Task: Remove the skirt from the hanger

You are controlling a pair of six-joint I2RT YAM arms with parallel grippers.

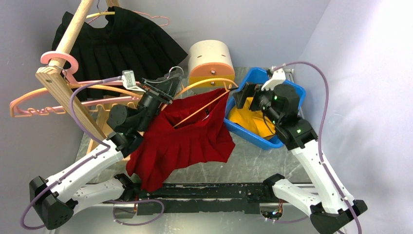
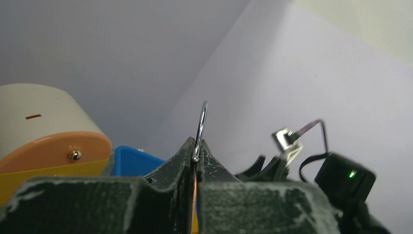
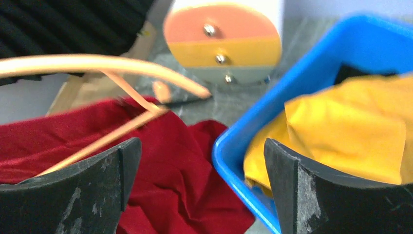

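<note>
The red skirt (image 1: 187,134) hangs from a yellow-orange hanger (image 1: 207,83) in the middle of the top view, its waist spread along the hanger's right part. My left gripper (image 1: 171,80) is shut on that hanger near its metal hook (image 2: 201,126), which rises between the fingers in the left wrist view. My right gripper (image 1: 237,95) stands open above the blue bin's left side. In the right wrist view, its fingers (image 3: 292,190) are wide apart with nothing between them held; the red skirt (image 3: 185,170) and the hanger's end (image 3: 195,87) lie beyond and to the left.
A blue bin (image 1: 293,84) with yellow cloth (image 1: 251,120) in it stands on the right. At the left, a wooden rack (image 1: 73,97) bears other hangers and a black skirt (image 1: 117,48). Behind the red skirt sits a white and orange box (image 1: 210,53).
</note>
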